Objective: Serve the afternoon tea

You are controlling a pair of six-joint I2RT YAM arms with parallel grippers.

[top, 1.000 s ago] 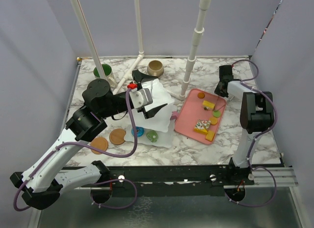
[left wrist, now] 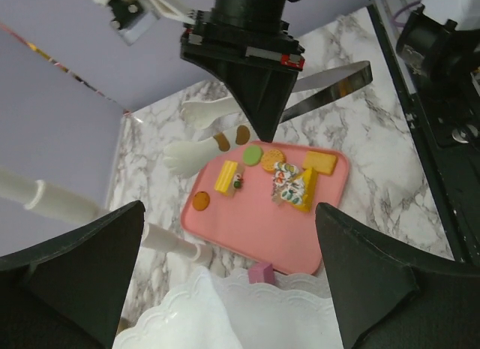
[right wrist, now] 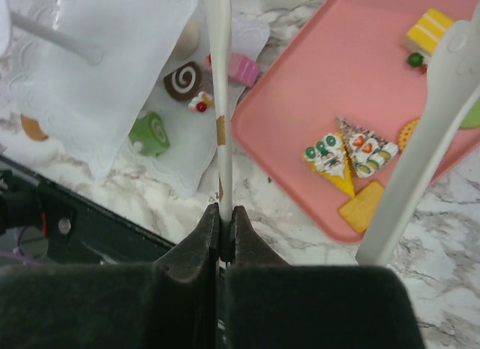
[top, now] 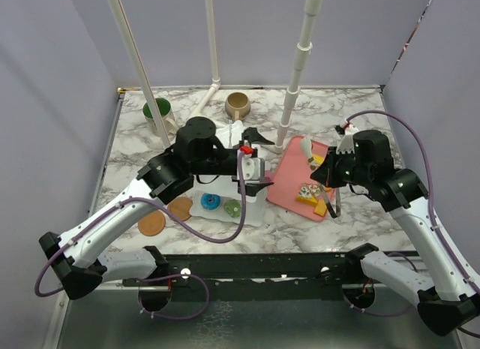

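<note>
My right gripper (top: 330, 169) is shut on a pair of tongs (left wrist: 352, 80), a bent metal strip with white hand-shaped ends. In the right wrist view, one tong arm (right wrist: 221, 139) runs between the fingertips; the other white end (right wrist: 427, 146) stands apart to the right. The tongs hang over the pink tray (top: 289, 200), nothing between their ends. Cake wedges (right wrist: 330, 161), a yellow striped cake (left wrist: 226, 178) and biscuits (left wrist: 320, 162) lie on the tray. My left gripper is open above the white tiered stand (left wrist: 187, 319), empty.
On the stand's lower tier sit a blue ring (top: 211, 201), a green sweet (top: 233, 208) and a pink block (right wrist: 238, 67). Two cups, one green (top: 157, 109) and one tan (top: 238, 105), stand behind. White posts (top: 300, 64) rise between the arms. Bare marble lies right of the tray.
My right gripper went from the back right to over the tray, and the tongs came into view. The open left gripper shifted right across the stand.
</note>
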